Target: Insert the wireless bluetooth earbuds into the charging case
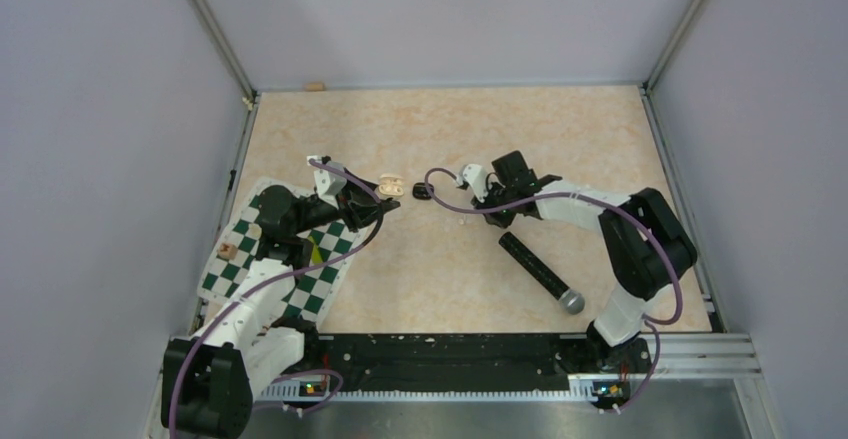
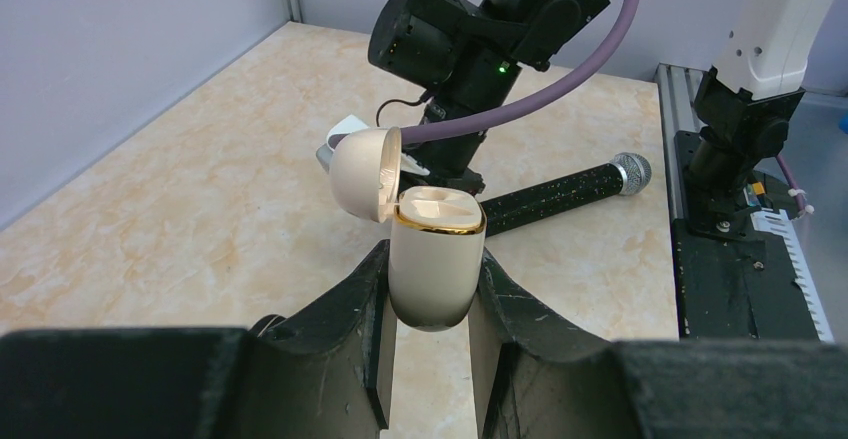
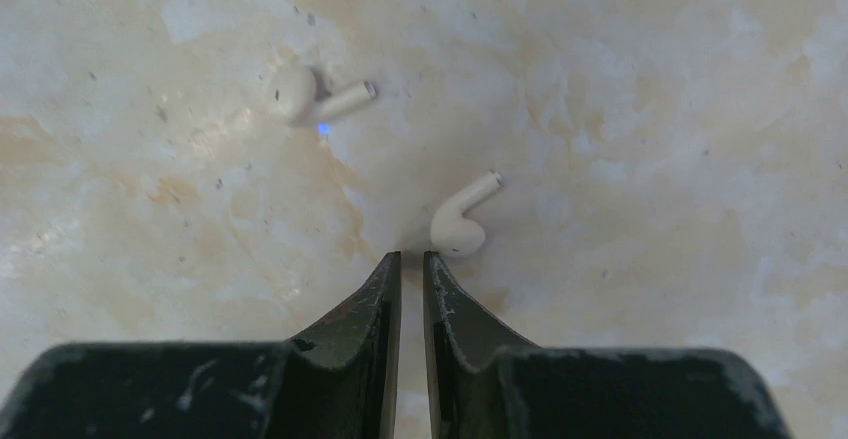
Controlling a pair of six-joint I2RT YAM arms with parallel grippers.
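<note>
The cream charging case with a gold band has its lid swung up. My left gripper is shut on the case's body, holding it above the table; the same case shows in the top view. Two cream earbuds lie apart on the table in the right wrist view: a nearer earbud and a farther earbud. My right gripper points down just short of the nearer one, its fingers slightly apart with only tabletop showing between them. One earbud is visible from the top.
A small black case sits between the arms. The microphone lies in front of the right arm. A green-and-white checkered board lies under the left arm. Open table stretches behind and in front. Purple tubing runs along the right arm.
</note>
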